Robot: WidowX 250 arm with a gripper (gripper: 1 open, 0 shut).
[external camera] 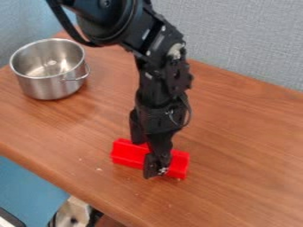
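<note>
My black gripper (154, 155) is lowered onto a red block (127, 152) lying near the front of the wooden table (249, 142). Its fingers straddle or rest over the middle of the block, hiding that part; the block's two ends show on either side. The dark fingers are hard to separate in this view, but they appear apart.
A steel pot (48, 75) stands at the back left, clear of the arm. The table's right side is bare. The table edge runs along the lower left, with a blue surface beyond it, and a grey wall stands behind.
</note>
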